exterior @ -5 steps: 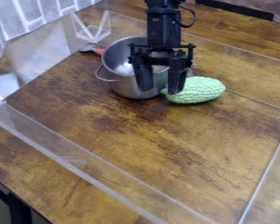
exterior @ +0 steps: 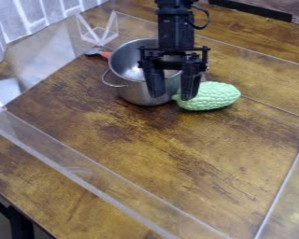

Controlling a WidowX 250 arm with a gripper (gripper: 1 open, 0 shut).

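A black gripper (exterior: 174, 79) hangs from the top centre, over the front right of a steel pot (exterior: 126, 85) with a wire handle. Its two dark fingers point down at the pot's rim; whether they are open or shut on anything cannot be made out. A pale green knobbly vegetable-like object (exterior: 208, 96) lies on the wooden table just right of the pot, partly behind the right finger.
A red-handled utensil (exterior: 98, 53) lies behind the pot at the left. Clear plastic walls edge the wooden table (exterior: 164, 168) on the left and right. The front and middle of the table are bare.
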